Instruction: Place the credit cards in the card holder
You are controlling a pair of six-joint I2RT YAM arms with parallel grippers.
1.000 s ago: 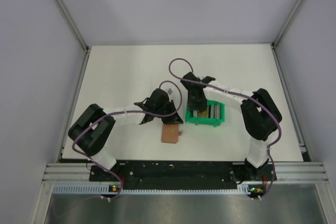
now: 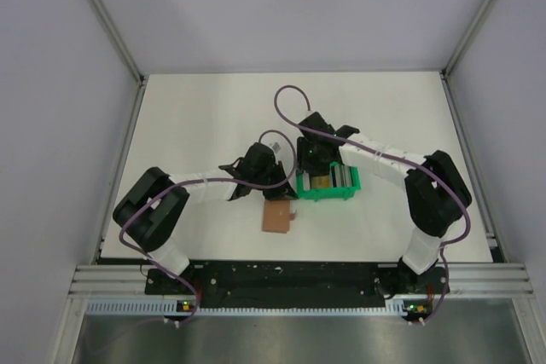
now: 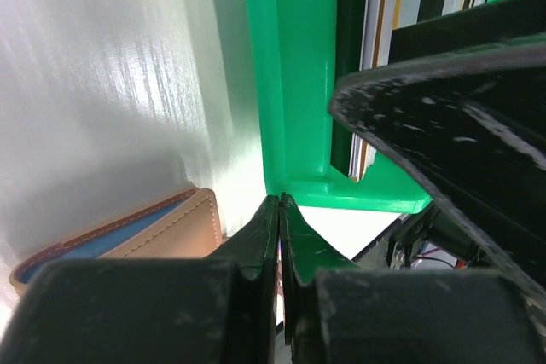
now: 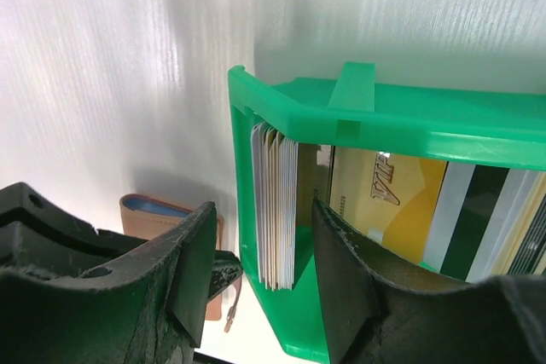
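Observation:
A green tray (image 4: 409, 130) holds upright stacks of cards, including a pale card stack (image 4: 275, 206) at its left end and a yellow card (image 4: 384, 193). My right gripper hangs over that left end, part open, its fingers either side of the pale stack; whether they touch it I cannot tell. A tan leather card holder (image 2: 275, 219) with a blue inside lies on the table, left of the tray's front. My left gripper is shut beside it and the tray's corner, with nothing seen between its fingers.
Both arms crowd the middle of the white table (image 2: 188, 100). The right gripper's body covers part of the left wrist view. The table's back and outer sides are clear.
My right gripper has moved left and up, and the green tray has shifted slightly left and toward the back. The left arm has stayed about where it was.

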